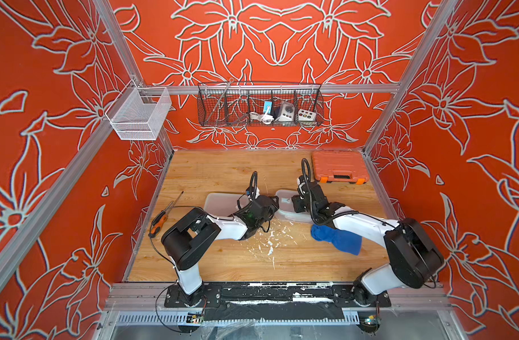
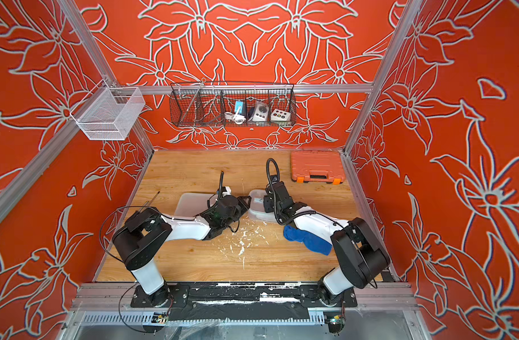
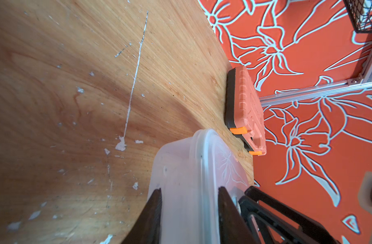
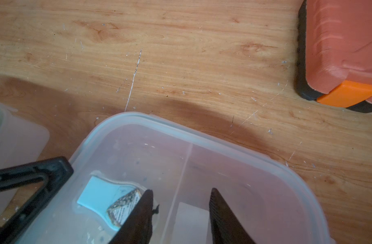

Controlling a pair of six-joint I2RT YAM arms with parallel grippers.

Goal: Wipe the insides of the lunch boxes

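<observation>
Two translucent lunch boxes stand on the table: the left box (image 1: 217, 201) is partly behind my left arm, and the right box (image 4: 234, 138) is open at the top. My left gripper is at the right box's left end, part open, its fingers on either side of the rim and wall; contact is unclear. Inside the right box, my right gripper is shut on what looks like a pale block (image 4: 190, 223), its lower part out of view. A light blue piece (image 4: 98, 193) with a torn printed patch shows in that box.
A blue cloth (image 1: 341, 238) lies beneath the right forearm. White flakes (image 1: 269, 246) litter the front centre. At the back right is an orange case (image 1: 340, 165); a screwdriver (image 1: 157, 223) lies far left. The back left of the table is clear.
</observation>
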